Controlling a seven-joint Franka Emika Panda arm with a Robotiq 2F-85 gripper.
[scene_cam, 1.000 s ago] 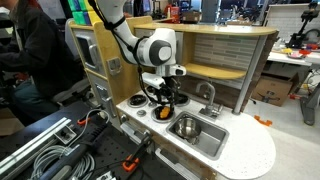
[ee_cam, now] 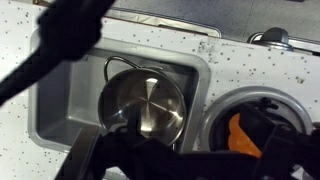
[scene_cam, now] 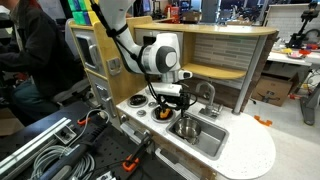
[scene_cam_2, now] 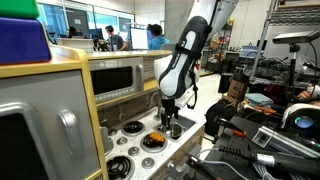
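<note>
My gripper stands open, its dark fingers apart at the bottom of the wrist view with nothing held between them. It hangs above the border between the sink and the nearest burner. A shiny metal pot with a loop handle sits in the grey sink basin, left of the gap between the fingers. To the right, an orange object lies on a round dark stove burner, partly hidden by a finger. Exterior view 1 shows the same pot and orange object below the white arm.
A faucet rises behind the sink. Wooden shelves stand along the back of the counter. Bare speckled counter lies right of the sink, and more burners lie on the other side of the orange object's burner.
The arm has swung right in exterior view 1, bringing my gripper from over the burner towards the sink. The pot and the orange object appear unmoved.
</note>
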